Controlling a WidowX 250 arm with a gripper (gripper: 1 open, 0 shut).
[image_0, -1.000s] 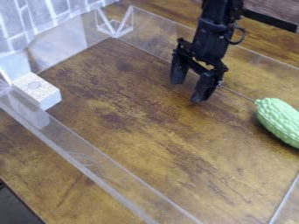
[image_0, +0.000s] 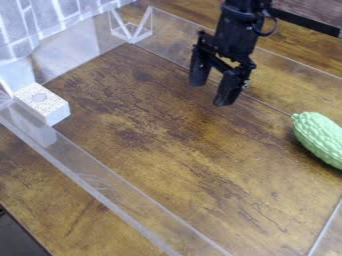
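My black gripper (image_0: 214, 78) hangs near the back of the wooden floor of a clear-walled enclosure, its arm reaching in from the top of the camera view. It is open, and I see nothing held between its dark fingers. A green, bumpy vegetable-like object (image_0: 319, 139) lies at the right edge, apart from the gripper. A white speckled block (image_0: 40, 103) rests at the left side, by the clear wall.
Transparent walls (image_0: 107, 185) run along the left and across the back. A white cloth or curtain shows at the top left. The middle and front of the wooden floor (image_0: 187, 170) are clear.
The gripper has shifted up and slightly left, away from the green object. The block and the green object look unmoved.
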